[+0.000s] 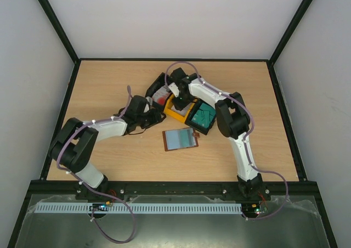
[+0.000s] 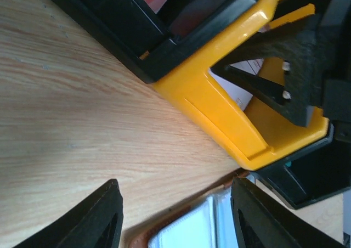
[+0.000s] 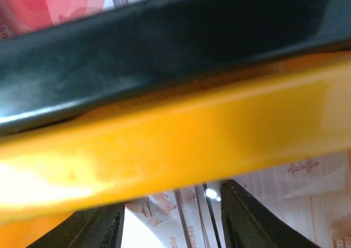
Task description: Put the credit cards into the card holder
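Observation:
The card holder [image 1: 171, 140], brown-edged with pale blue and teal faces, lies flat on the table; its upper part shows in the left wrist view. A yellow bin [image 1: 174, 114] contains white card-like pieces [image 3: 178, 226] with thin dark lines and small print. My right gripper reaches down into this bin, its fingers parted over those pieces; whether they touch cannot be told. Left of the bins, my left gripper hangs above the table near the card holder, open and with nothing between its fingers.
The yellow bin stands between a black bin [image 2: 104, 26] with red and white contents and another black bin [image 1: 202, 129] holding green pieces. The yellow bin's wall [image 3: 181, 144] crosses close to the right wrist camera. Bare table [image 1: 109, 160] lies at the front left.

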